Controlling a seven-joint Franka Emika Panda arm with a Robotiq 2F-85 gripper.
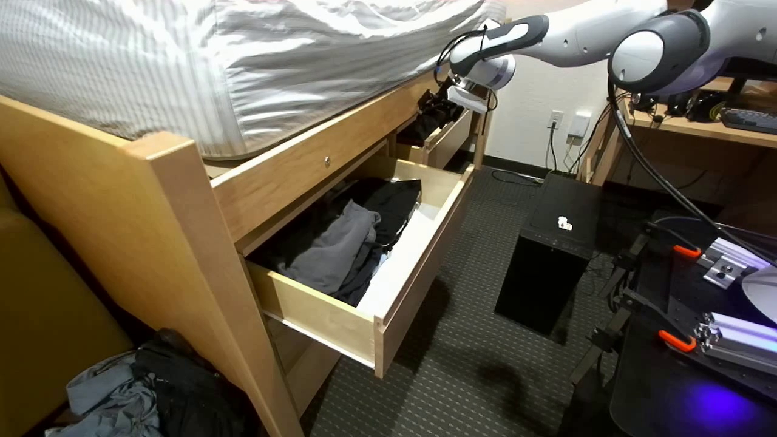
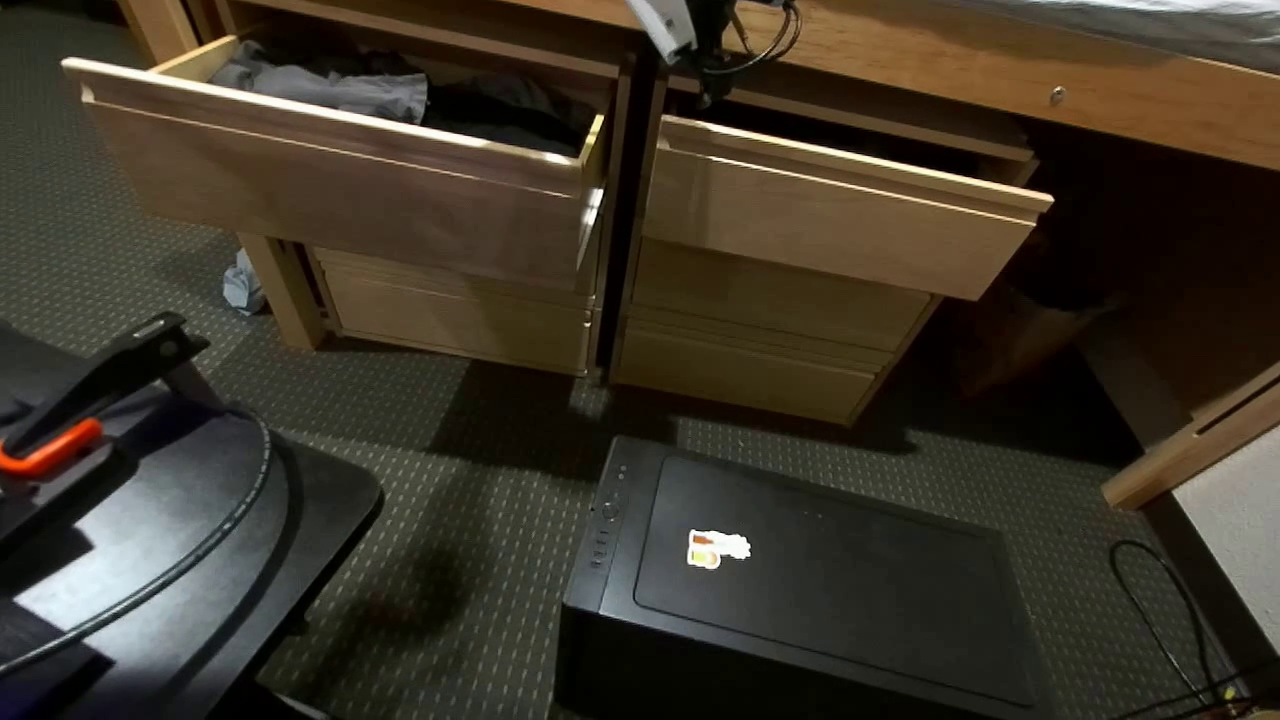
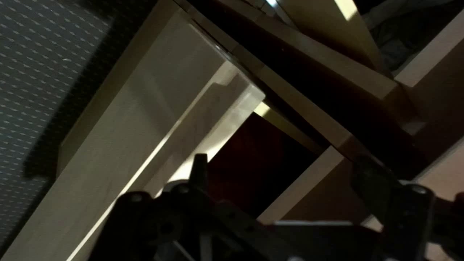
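Observation:
My gripper is open, its dark fingers wide apart with nothing visible between them. It hangs over the opening of the far drawer, inward of the front panel. That drawer is pulled partly out, and its inside is too dark to read. One finger appears close to the top edge of the panel; whether they touch I cannot tell. The neighbouring drawer stands further out, holding grey cloth and black cloth. In exterior view 1 the gripper blends with the dark drawer behind it.
The wooden bed rail runs just above the drawers, under a striped mattress. On the carpet stands a black computer case. Clothes lie by the bed's near end. Carpet between case and drawers is clear.

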